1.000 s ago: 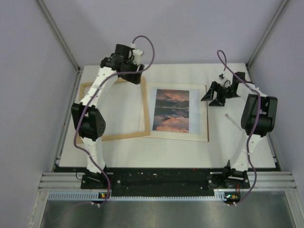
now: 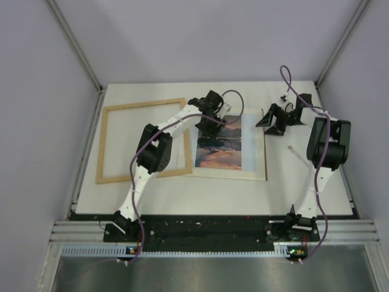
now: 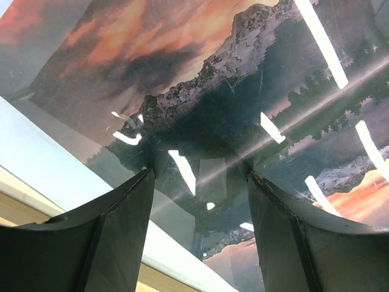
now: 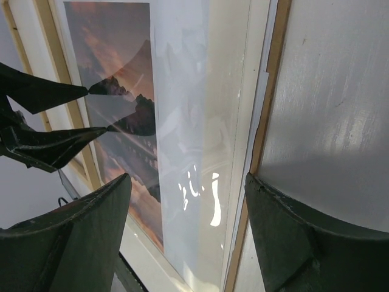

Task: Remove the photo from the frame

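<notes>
The sunset landscape photo (image 2: 217,158) lies flat in the middle of the top view, under a clear glossy sheet on a pale board (image 2: 254,167). My left gripper (image 2: 214,132) is over the photo, its fingers open and very low on its surface, as the left wrist view (image 3: 200,179) shows. My right gripper (image 2: 266,125) is at the board's right edge; in the right wrist view (image 4: 188,179) its fingers stand apart, straddling or just beside the thin brown edge (image 4: 270,73).
An empty wooden frame (image 2: 102,143) lies at left, overlapping the board's left side. A thin pale strip (image 2: 299,155) lies on the table at right. The table is clear in front of the board.
My left arm has swung right from above the empty frame down onto the photo. My right gripper has shifted very slightly at the board's edge.
</notes>
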